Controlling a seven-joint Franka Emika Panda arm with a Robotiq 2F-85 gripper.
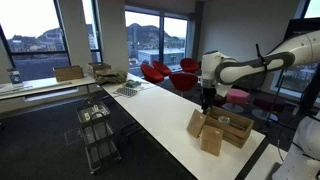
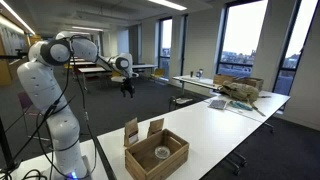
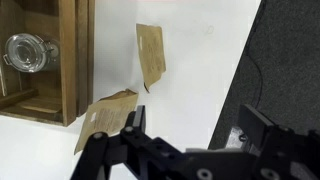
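My gripper hangs over the white table, its two dark fingers wide apart in the wrist view with nothing between them. It also shows dark and small as the gripper in exterior view 2, well above the table. A wooden box stands there, open at the top. Inside it a clear glass jar with a metal clasp sits in a compartment. Two brown cardboard-like pieces are beside the box; in exterior view 1 the brown pieces look upright.
Farther along the table lie a flat grid-like item and a bag-like heap. Much of the white tabletop is bare. A grey cart stands on the floor alongside.
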